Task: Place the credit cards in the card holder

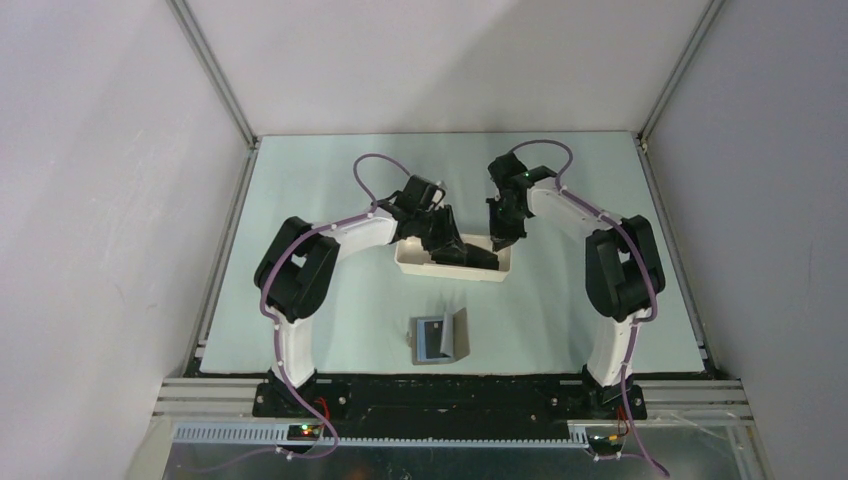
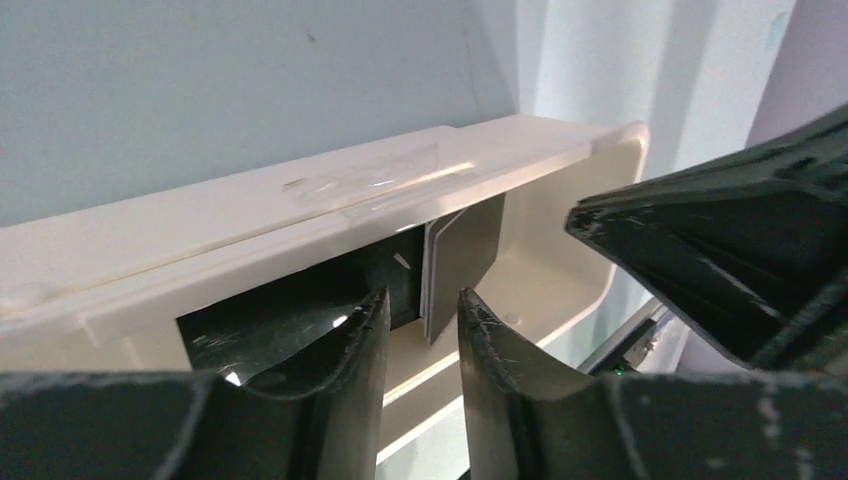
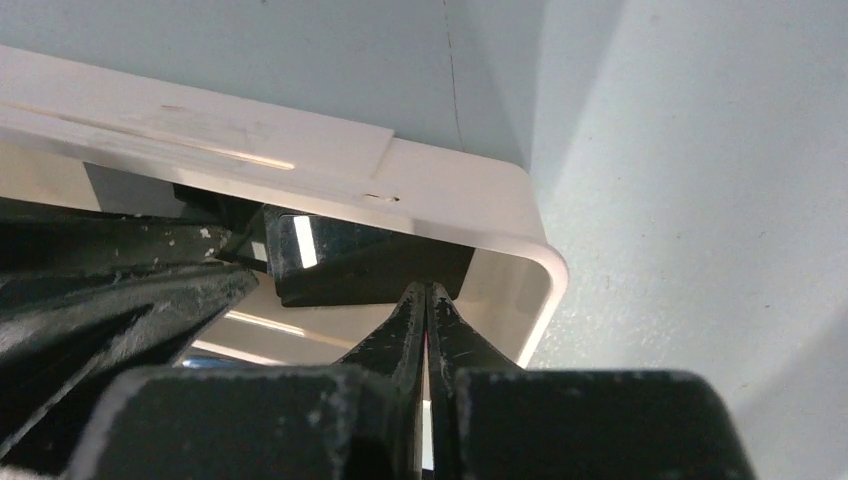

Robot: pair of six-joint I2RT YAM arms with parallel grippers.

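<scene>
Dark flat cards point(image 1: 480, 257) lie in a long white box point(image 1: 445, 270) in the top view. From the left wrist, one card point(image 2: 462, 255) stands tilted at the right end beside a darker one point(image 2: 300, 300). My left gripper is part open above the box, with nothing seen between its fingertips. My right gripper, shut and empty, is by the box's right end. In the right wrist view a black card point(image 3: 380, 262) shows beyond its tips. What looks like the grey card holder point(image 1: 460, 335) lies open in front of the box.
Both grippers are close together over the box; the left one's fingers point(image 3: 170, 300) appear at the left of the right wrist view. The table point(image 1: 560, 320) around the box and holder is clear.
</scene>
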